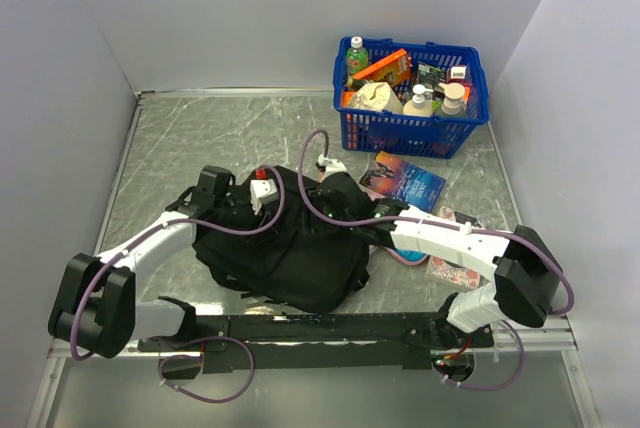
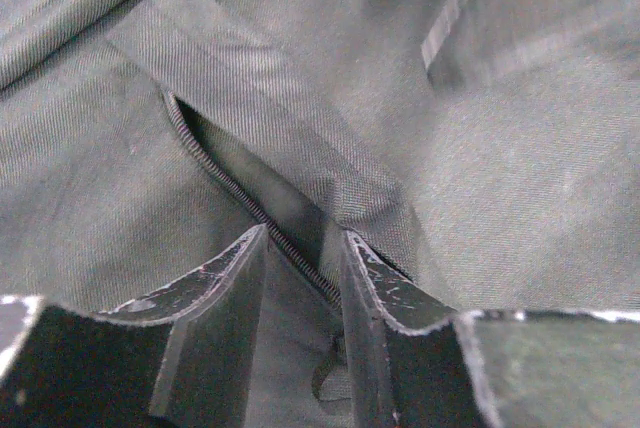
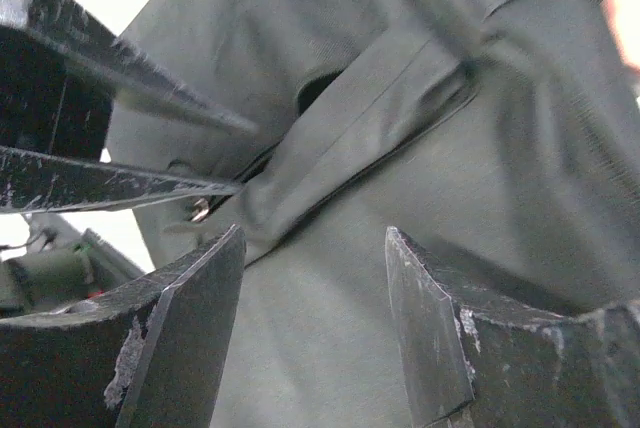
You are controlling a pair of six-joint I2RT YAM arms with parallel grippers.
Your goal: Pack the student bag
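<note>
A black backpack (image 1: 285, 273) lies crumpled in the middle of the floor. My left gripper (image 1: 262, 220) is low over its left part; in the left wrist view it (image 2: 305, 243) sits at a zipper (image 2: 215, 168) beside a folded flap, fingers part open. My right gripper (image 1: 313, 210) is over the bag's upper right; in the right wrist view it (image 3: 315, 243) stands open above the fabric, nothing visibly between its fingers. Other dark gripper fingers (image 3: 120, 178) reach into that view at upper left.
A blue basket (image 1: 410, 136) of bottles, boxes and packets stands at the back right. A book (image 1: 405, 183) and other flat items lie right of the bag, partly under the right arm. Floor at the back left is clear.
</note>
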